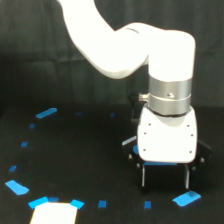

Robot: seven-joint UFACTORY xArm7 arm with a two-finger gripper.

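My white gripper [165, 184] hangs low over the black table at the right of the view. Its two thin fingers stand wide apart, and nothing shows between their tips. A blue patch [160, 163] shows as a thin strip just below the white hand, which hides most of it. Whether that patch is an object or a mark on the table, I cannot tell. A pale, cream-white block or box [53, 214] sits at the bottom left, cut off by the lower edge and well apart from the gripper.
Blue tape marks lie scattered on the table, among them a strip [46, 113] at the far left, one [17, 187] at the near left and another [187, 198] near the right finger. Open black table [75, 160] spreads left of the gripper. A dark curtain hangs behind.
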